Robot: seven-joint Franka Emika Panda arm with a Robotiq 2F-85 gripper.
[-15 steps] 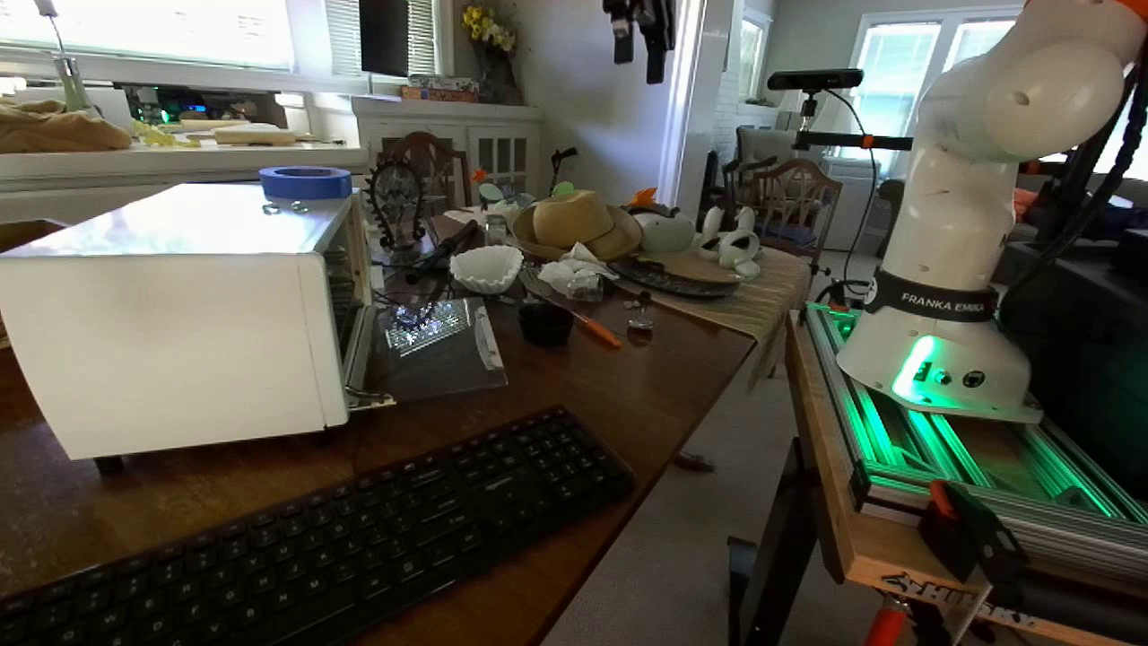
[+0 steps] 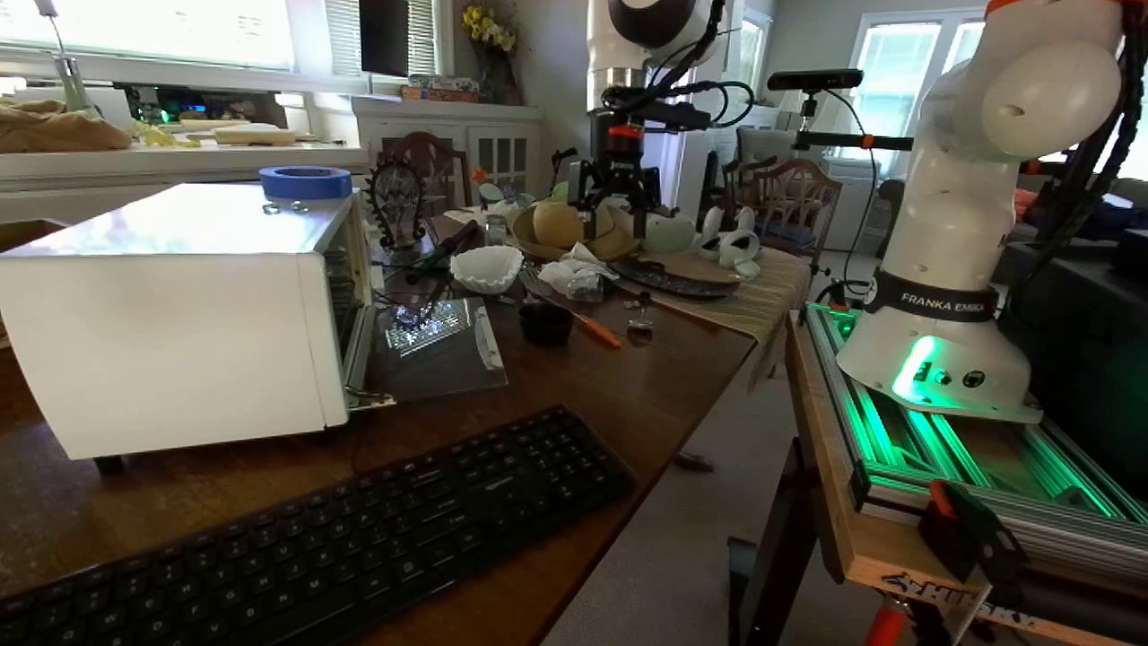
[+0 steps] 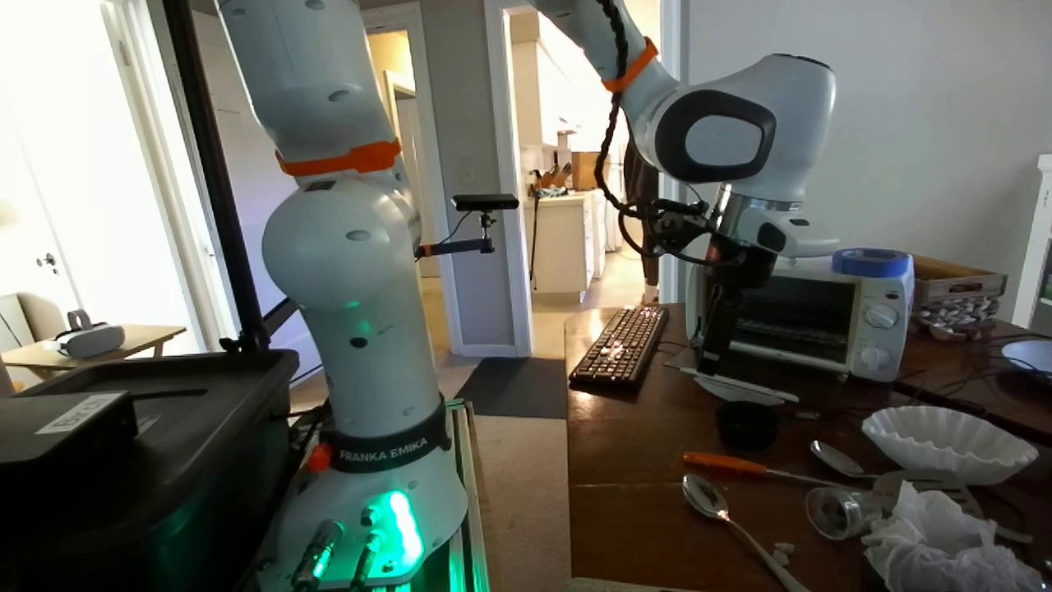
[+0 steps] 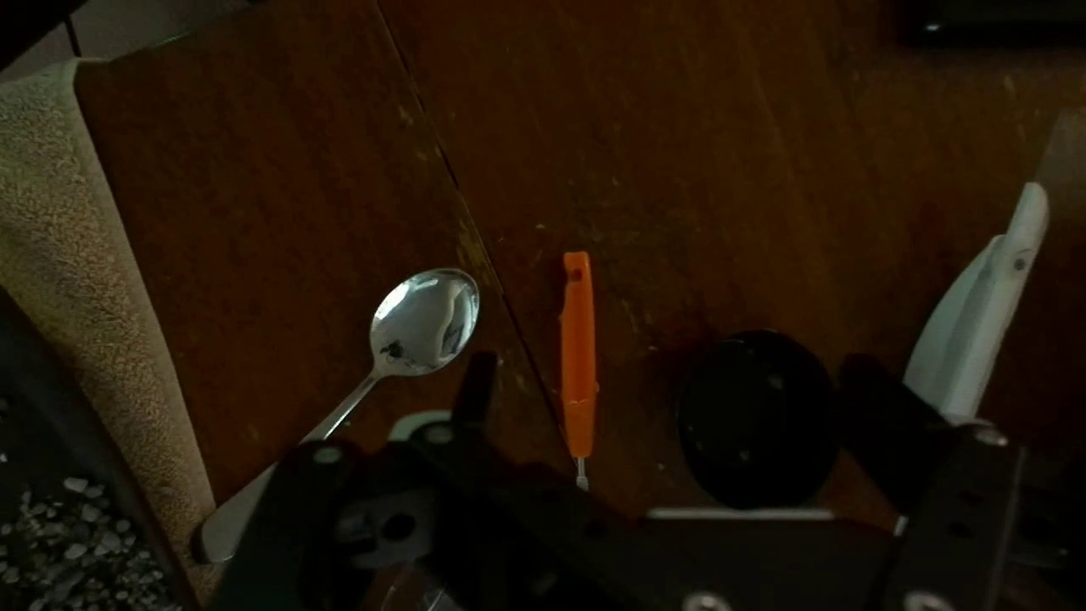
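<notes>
My gripper stands open above the table, nothing between its fingers. In the wrist view an orange-handled utensil lies in the gap below the two fingertips, its metal end hidden by the gripper body. To its right is a small black bowl, close to the right finger's tip in the picture. A metal spoon rests on the left, beyond the left finger. Exterior view 2 also shows the orange handle, the black bowl and the spoon on the wood.
A white toaster oven has its glass door lowered over the table. Near it lies a black keyboard. A fluted white bowl, crumpled white paper and a clear cup crowd the other side. Bare wood surrounds the orange handle.
The gripper has come down from near the top of exterior view 1 to much lower over the table. Objects on the table look unmoved.
</notes>
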